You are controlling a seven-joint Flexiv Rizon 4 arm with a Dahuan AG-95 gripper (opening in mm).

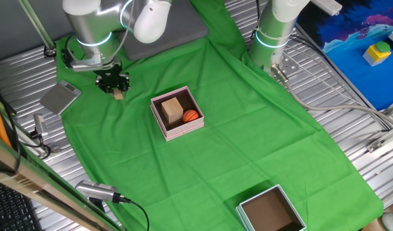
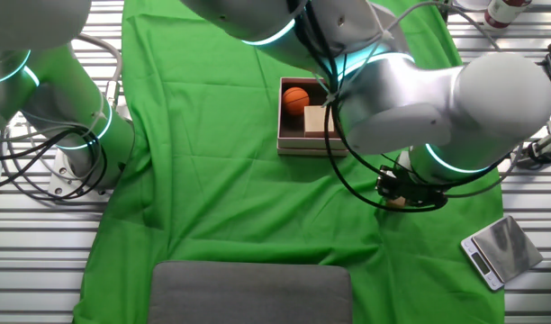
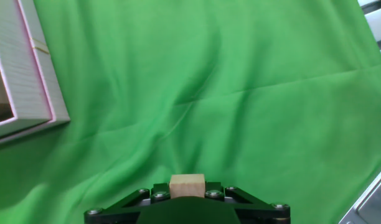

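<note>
A small wooden block [image 3: 187, 186] sits between the fingers of my gripper, which is shut on it. In exterior view 1 my gripper [image 1: 113, 83] hangs over the green cloth, left of the pink-white box [image 1: 184, 130], with the wooden block [image 1: 118, 95] protruding below. Inside that box lie a larger wooden block [image 1: 172, 110] and an orange ball [image 1: 191, 115]. The arm partly covers my gripper [image 2: 403, 193] in exterior view 2. Whether the held block touches the cloth is hard to tell.
An empty light-rimmed box [image 1: 243, 216] stands at the cloth's near edge. A small scale [image 1: 61, 98] lies left of my gripper, and a dark grey pad [image 1: 167, 35] behind. Bare green cloth [image 1: 241, 135] stretches between the boxes.
</note>
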